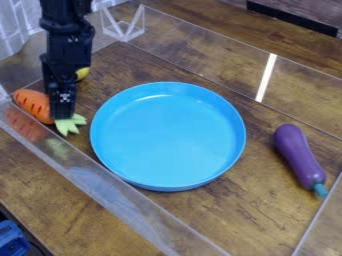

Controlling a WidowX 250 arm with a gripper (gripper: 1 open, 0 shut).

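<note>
The black gripper [59, 98] hangs at the left, open, its fingertips low over an orange toy carrot [34, 102] with pale green leaves. Whether the fingers touch the carrot is unclear. A yellow object [83, 73] is partly hidden behind the gripper. A blue round plate [167, 135] sits in the middle, and a purple toy eggplant [297, 155] lies to its right.
Clear plastic walls [134, 220] enclose the wooden work surface [201, 45]. A blue object [11, 240] sits outside at the bottom left. The surface behind the plate is bare.
</note>
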